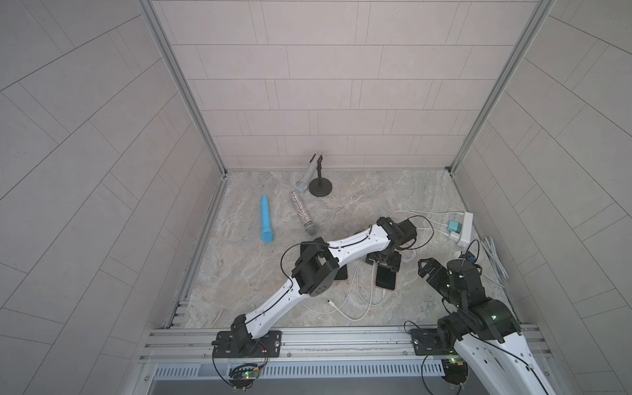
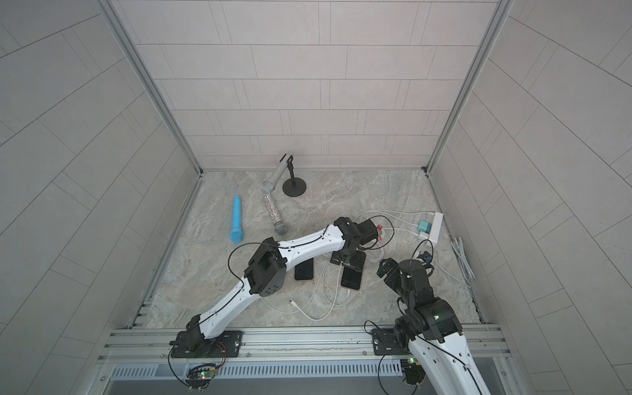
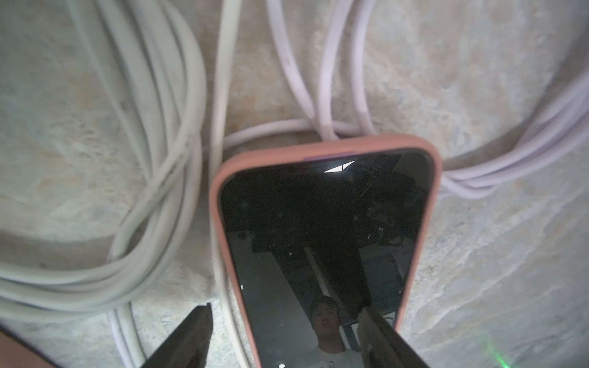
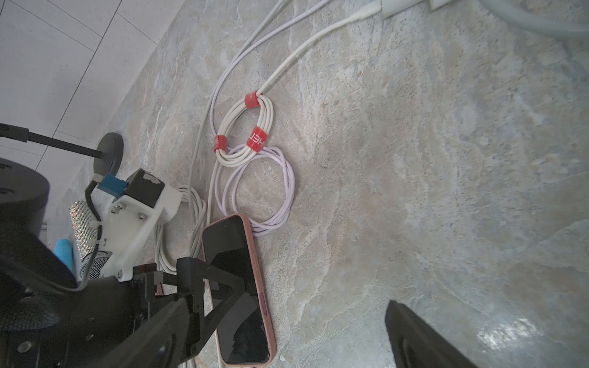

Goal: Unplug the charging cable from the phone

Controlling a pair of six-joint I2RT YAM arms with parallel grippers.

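The pink-cased phone (image 4: 239, 312) (image 3: 325, 227) lies face up among coiled white and lilac cables. Its cable-end is unclear in the wrist views; in the top left view a white cable meets its lower end. My left gripper hangs over the phone, fingers apart, one at each side, with nothing seen held. My right gripper stands open to the right of the phone, over bare table. A second dark phone (image 2: 304, 270) lies left, partly under the left arm.
A power strip (image 1: 466, 229) with chargers sits at the back right. A blue cylinder (image 1: 266, 217), a glittery microphone (image 1: 301, 210) and a black stand (image 1: 320, 186) occupy the back left. The table's front left is fairly clear.
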